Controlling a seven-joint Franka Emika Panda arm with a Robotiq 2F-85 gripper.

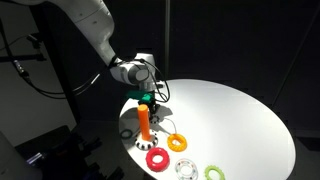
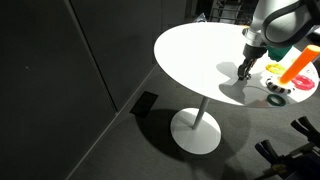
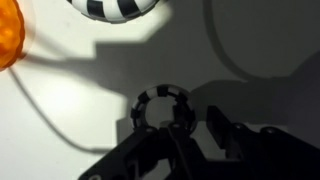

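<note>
A small black-and-white ring lies flat on the white table. In the wrist view my gripper is right over its right side, fingers apart, one by the ring's opening and the other outside the rim. Contact with the ring cannot be made out in the dark shadow. From outside, the gripper points down close to the tabletop, behind an upright orange post. The second exterior view shows the gripper low over the table near its edge.
Round the post's black-and-white base lie a red ring, an orange ring, a white ring, a green ring and a dark ring. The table's far and right parts are clear.
</note>
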